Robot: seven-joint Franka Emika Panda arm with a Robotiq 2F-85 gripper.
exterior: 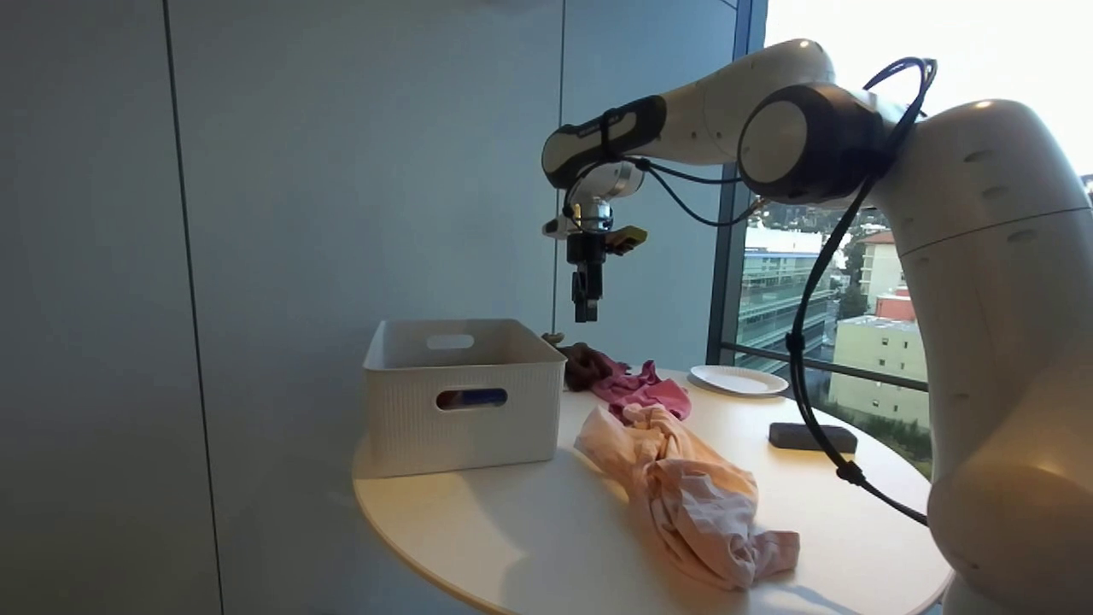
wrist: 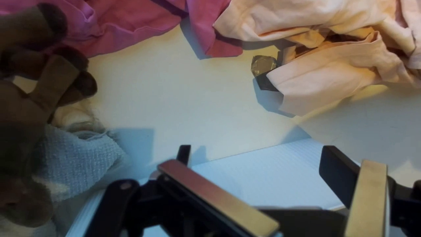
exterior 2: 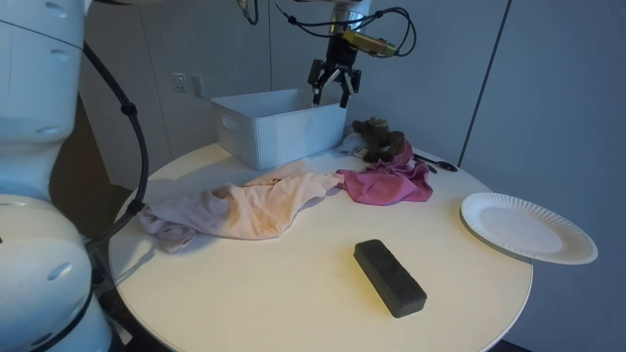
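My gripper (exterior: 585, 313) points straight down, high over the table; in exterior view 2 the gripper (exterior 2: 330, 103) appears at the right end of the white box (exterior 2: 302, 136). Its fingers are open and empty, the two finger pads (wrist: 367, 197) well apart in the wrist view, with the box wall below them. A crumpled peach cloth (exterior 2: 261, 206) lies in front of the box. Behind it is a magenta cloth (exterior 2: 384, 185), touching a brown plush toy (exterior 2: 378, 140). A whitish knit cloth (wrist: 81, 158) shows beside the toy.
A dark eraser-like block (exterior 2: 390, 276) and a white paper plate (exterior 2: 522, 226) stand apart on the round table (exterior 2: 276, 293). Black spoon-like utensils (exterior 2: 446, 166) lie behind the magenta cloth. Something small and dark (wrist: 263, 66) peeks from under the peach cloth. The table's front middle is bare.
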